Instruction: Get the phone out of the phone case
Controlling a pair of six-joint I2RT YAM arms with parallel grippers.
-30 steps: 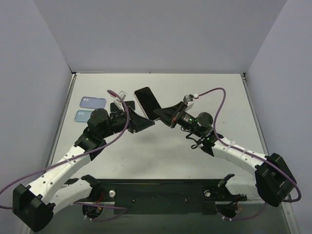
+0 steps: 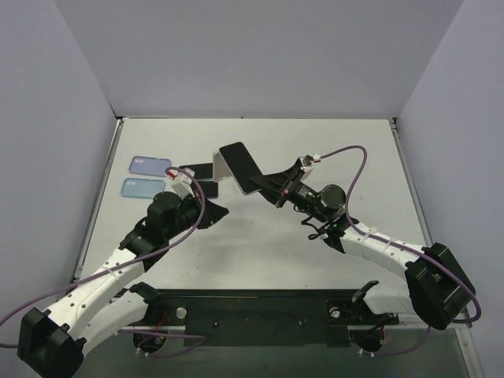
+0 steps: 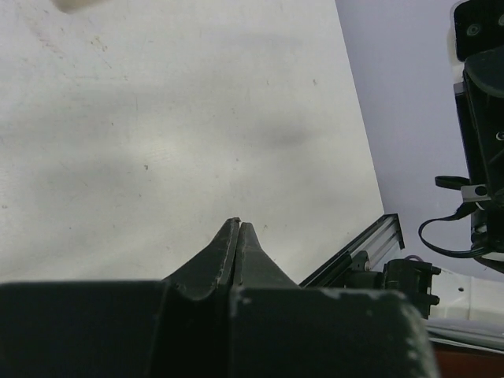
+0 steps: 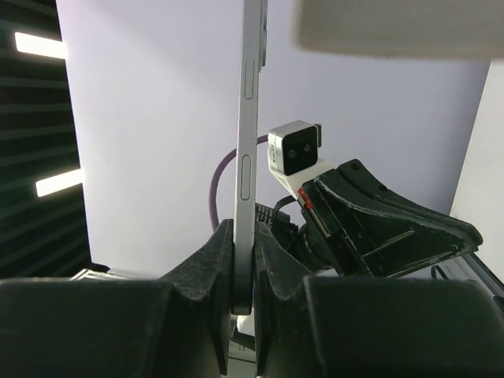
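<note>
A black-screened phone [image 2: 240,164] is raised over the table, tilted, with my right gripper [image 2: 272,186] shut on its lower end. In the right wrist view I see its silver edge [image 4: 246,118] between the fingertips. A pale piece [image 2: 220,167], perhaps the case, sticks out from the phone's left side; I cannot tell whether it is attached. A blurred pale surface [image 4: 394,24] fills the top right of that view. My left gripper is shut with nothing between its fingers, apart from the phone and lower left of it in the top view.
Two blue rectangles, like cases [image 2: 148,165] [image 2: 142,188], lie at the table's left, with two dark rectangles [image 2: 197,172] beside them, partly behind the left arm. The table's right and front middle are clear.
My left gripper has moved left and down in the top view, away from the phone, and more of the pale piece shows. The fingers of my left gripper closed without catching the pale piece at the phone's left side. The phone and right gripper have shifted only slightly.
</note>
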